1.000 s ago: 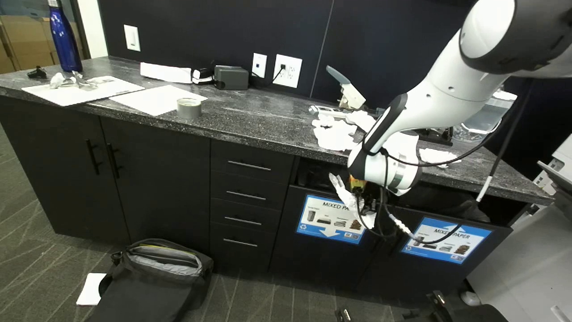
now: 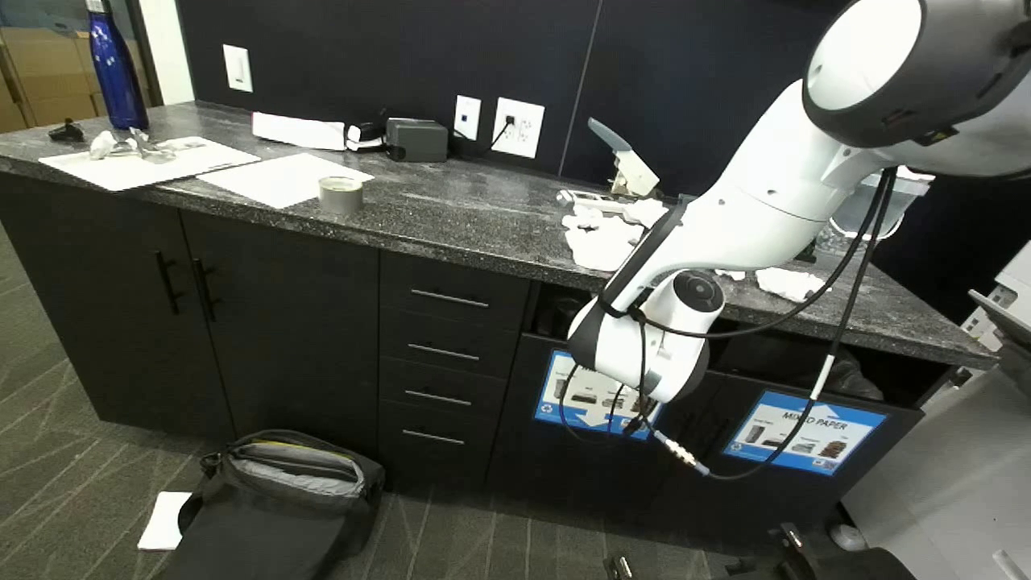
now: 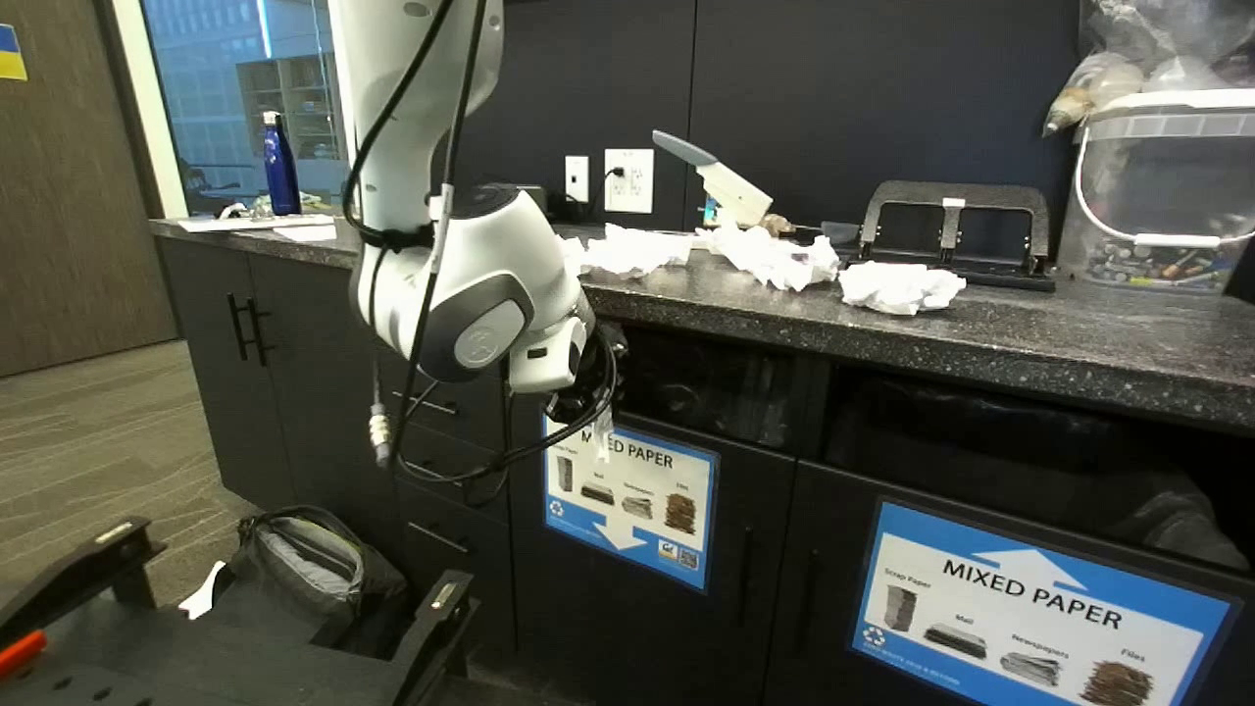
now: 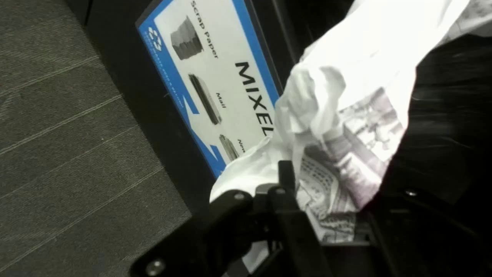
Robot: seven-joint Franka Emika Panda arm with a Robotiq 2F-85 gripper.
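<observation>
In the wrist view, my gripper is shut on a crumpled white paper (image 4: 378, 46) with printed pictures and text on its lower part. The paper fans out past the fingers, in front of a blue-bordered MIXED PAPER sign (image 4: 221, 87) and a dark space on the right. Exterior view 2 has the gripper (image 3: 588, 406) low at the cabinet front, by the left open slot (image 3: 706, 378); only a small strip of the paper (image 3: 603, 435) shows there. The arm hides gripper and paper in exterior view 1.
Crumpled papers (image 3: 771, 255) lie along the counter (image 3: 1035, 324), near a hole punch (image 3: 955, 224) and a clear bucket (image 3: 1159, 194). A second slot (image 3: 1024, 453) opens on the right. A dark bag (image 2: 280, 512) sits on the floor; the floor before the drawers is mostly clear.
The arm's wrist has moved left and down in exterior view 1, across the left sign. The held paper, visible there before, is now hidden behind the arm.
</observation>
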